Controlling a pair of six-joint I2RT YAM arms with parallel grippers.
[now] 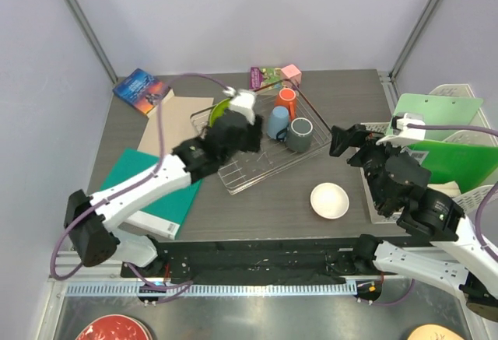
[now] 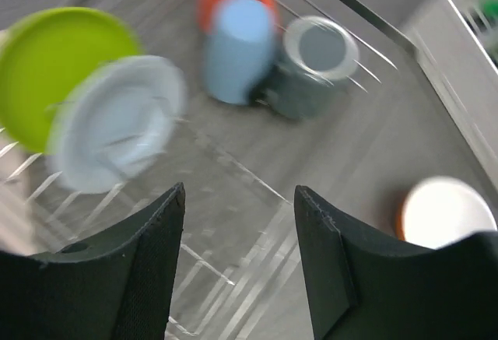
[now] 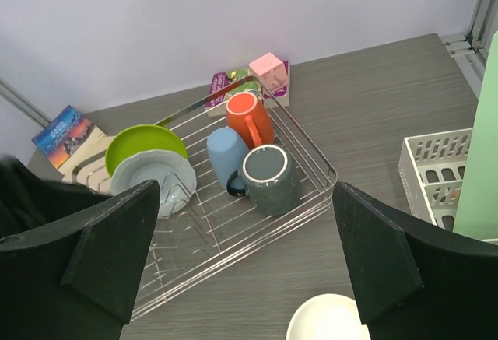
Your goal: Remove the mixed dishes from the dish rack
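The wire dish rack point(image 1: 245, 175) stands mid-table. In its left part lean a green bowl point(image 3: 144, 139) and a light grey-white dish point(image 3: 154, 170); its right part holds a red-orange mug point(image 3: 250, 117), a blue cup point(image 3: 226, 151) and a grey mug point(image 3: 269, 182). A white dish point(image 1: 329, 201) rests on the table, right of the rack's front. Above the rack, blurred, is my left gripper, open and empty, hiding much of the left dishes from the top. My right gripper hangs open near the right side, with nothing between its fingers.
White baskets with green boards point(image 1: 459, 161) occupy the right side, close to my right arm. Books point(image 1: 141, 91), a tan sheet point(image 1: 173, 131) and a teal folder point(image 1: 159, 186) lie on the left. A pink box point(image 1: 290, 74) sits behind the rack.
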